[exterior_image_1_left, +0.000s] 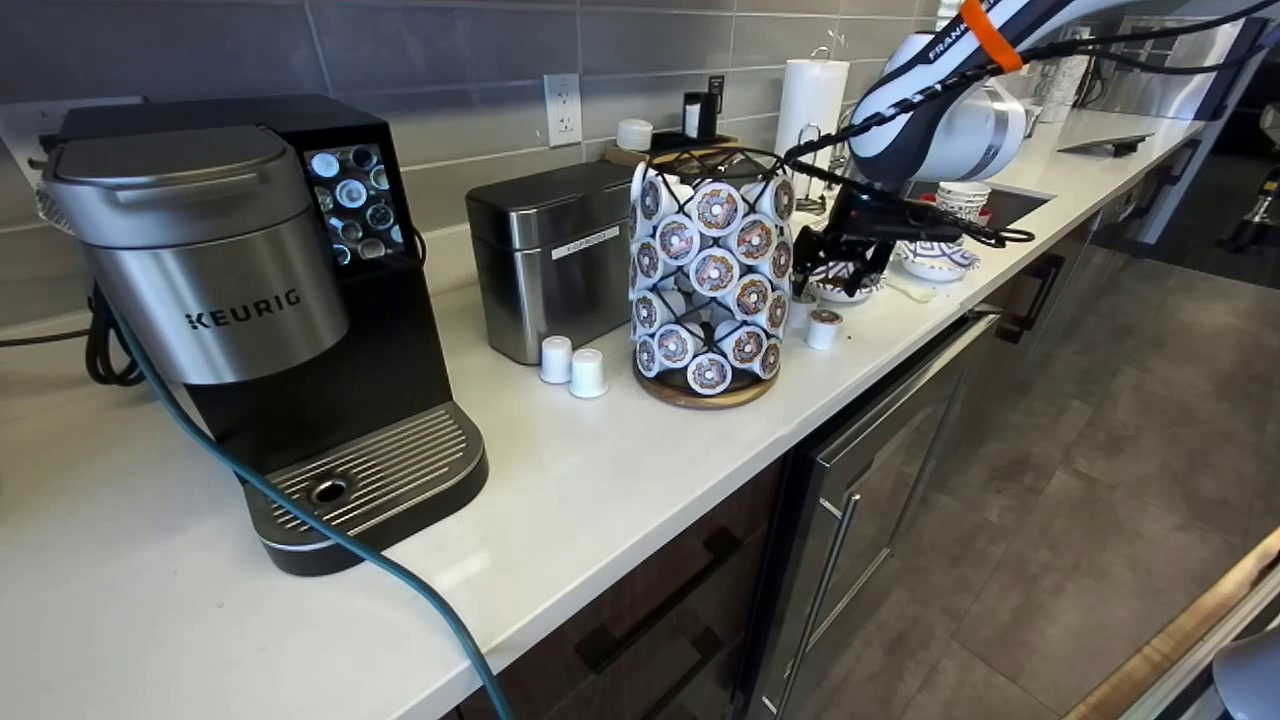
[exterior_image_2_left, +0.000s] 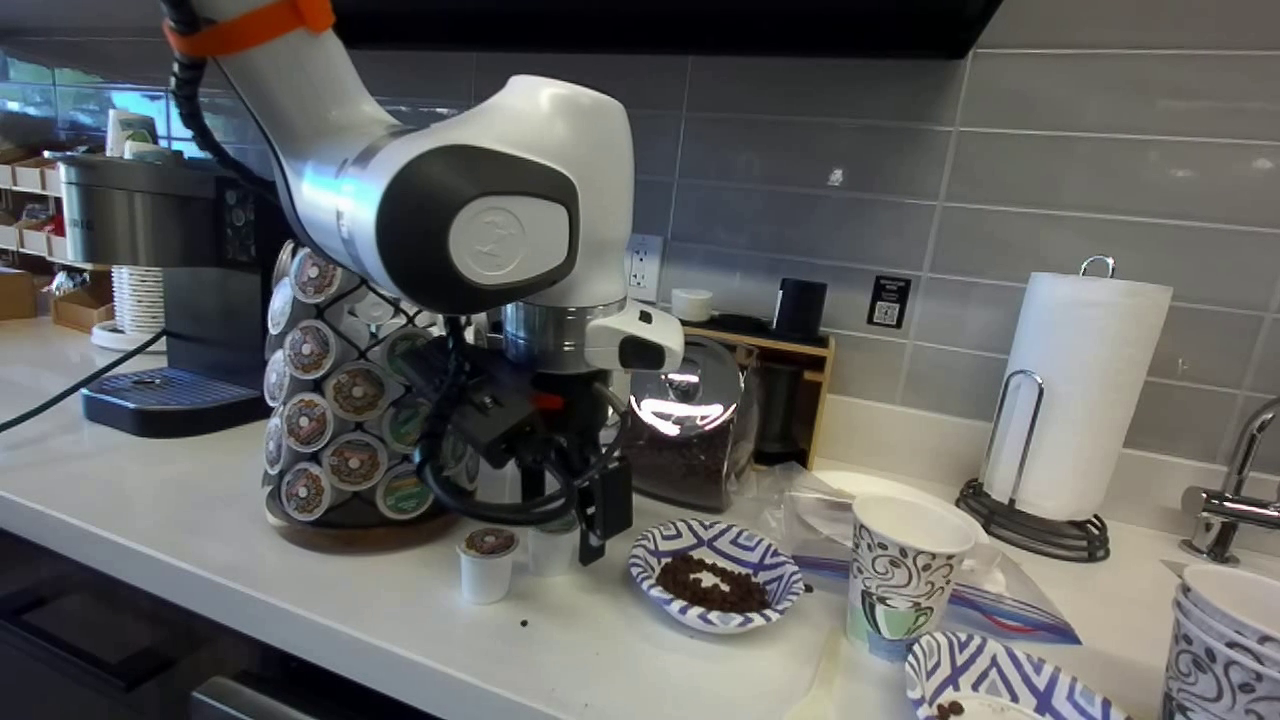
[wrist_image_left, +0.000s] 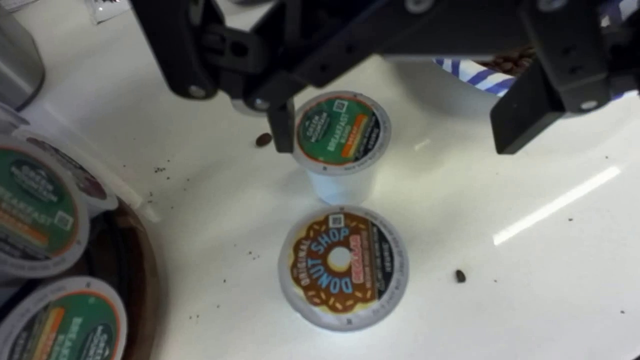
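My gripper is open above the counter, its two fingers wide apart. One fingertip (wrist_image_left: 280, 127) overlaps the left edge of a green-lidded Breakfast Blend pod (wrist_image_left: 337, 135) in the wrist view; whether they touch I cannot tell. The other finger stands well to the right, over bare counter near a bowl. Beside the green pod is an upright brown-lidded Donut Shop pod (wrist_image_left: 343, 268), clear of the fingers. In exterior view 2 the gripper (exterior_image_2_left: 566, 510) hangs close to the pod rack (exterior_image_2_left: 348, 396), and the brown-lidded pod (exterior_image_2_left: 487, 564) stands in front of it.
A patterned bowl of coffee beans (exterior_image_2_left: 714, 576) sits right of the gripper, with a paper cup (exterior_image_2_left: 906, 576) beyond it. The Keurig machine (exterior_image_1_left: 240, 288) is at the counter's other end. Two white pods (exterior_image_1_left: 572, 367) stand between machine and rack. Loose beans dot the counter.
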